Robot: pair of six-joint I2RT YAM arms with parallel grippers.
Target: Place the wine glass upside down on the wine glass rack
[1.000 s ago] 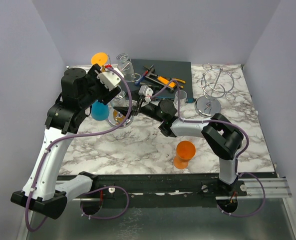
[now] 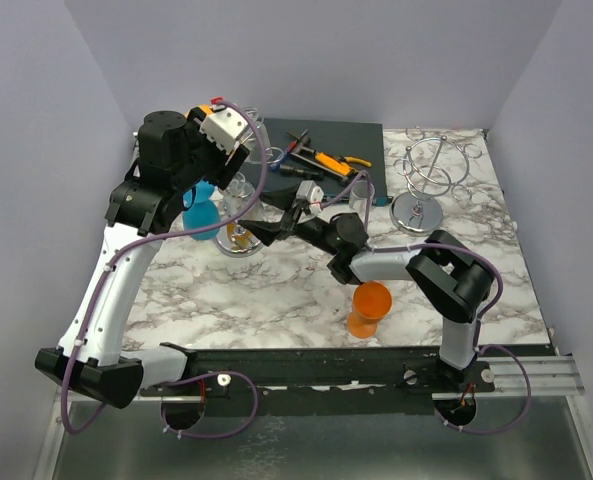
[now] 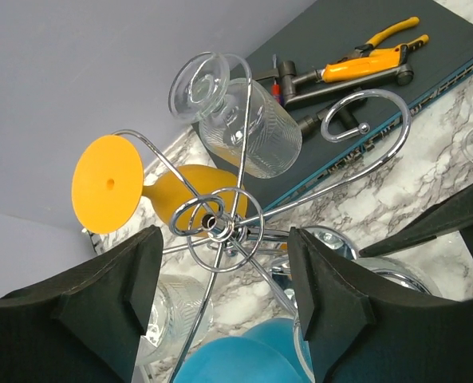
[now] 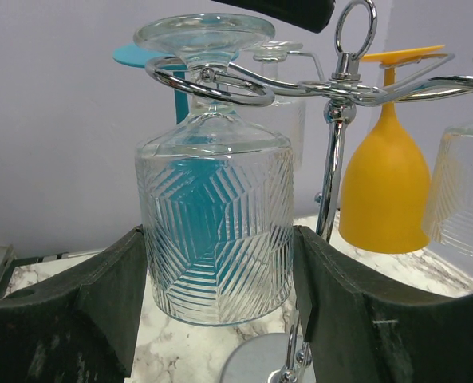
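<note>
A clear textured glass (image 4: 214, 231) hangs upside down on the chrome rack (image 4: 336, 159), its foot resting on a loop. My right gripper has its fingers at either side of the bowl; whether they touch it is unclear. My left gripper is part open above the rack's hub, nothing visible held between its fingertips. An orange glass (image 4: 386, 183), a teal glass (image 3: 228, 359) and another clear glass (image 3: 252, 132) also hang on this rack.
A second, empty rack (image 2: 416, 208) stands at the back right. An orange glass (image 2: 369, 305) stands at the front right of the marble table. Tools lie on a dark mat (image 2: 346, 135) at the back.
My left gripper has moved up in the top view, toward the back. The right gripper has shifted slightly right since about a second ago.
</note>
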